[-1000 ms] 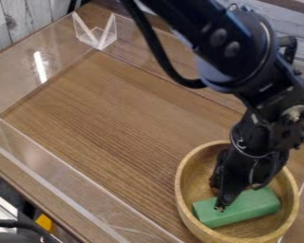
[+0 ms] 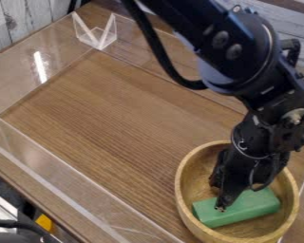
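Observation:
The black arm comes down from the top right, and its gripper (image 2: 226, 190) reaches into a round wooden bowl (image 2: 190, 180) at the lower right. A green block (image 2: 243, 214) lies in the bowl, beside and below the fingertips. The fingers are dark and partly overlap one another; I see nothing held between them, and they look shut.
The wooden table (image 2: 104, 123) is clear across the middle and left, with clear plastic edging along the left and front. A clear plastic V-shaped stand (image 2: 96, 33) stands at the back left. Cables and a yellow item sit off the lower-left edge.

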